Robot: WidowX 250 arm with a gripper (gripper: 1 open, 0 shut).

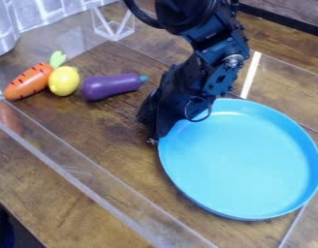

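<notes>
My black gripper [159,124] hangs low at the left rim of a large blue round tray [239,160], its fingertips dark against the wood and partly hidden by its own body and cables. It looks shut, with nothing clearly seen between its fingers. To its left lie a purple toy eggplant [112,85], a yellow lemon [65,80] and an orange toy carrot [30,81].
A clear plastic strip [84,179] runs diagonally across the lower left of the wooden table. Clear plastic pieces and a pale cloth [4,19] are at the top left. Bare wood lies below the vegetables.
</notes>
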